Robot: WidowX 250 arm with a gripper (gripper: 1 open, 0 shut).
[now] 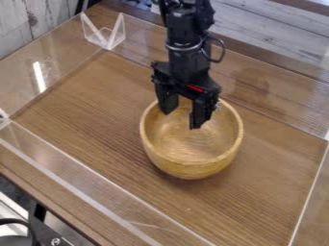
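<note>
A round yellow wooden-looking bowl (190,144) sits on the wooden table, a little right of centre. My black gripper (183,104) hangs from above over the bowl's back part, its fingers open, one toward the left and one toward the right. The gripper partly hides the bowl's far rim. I see nothing clearly held between the fingers.
The wooden table (90,135) is clear to the left, right and front of the bowl. A clear plastic stand (106,31) is at the back left. A white wall runs along the back, and dark cables lie at the lower left corner.
</note>
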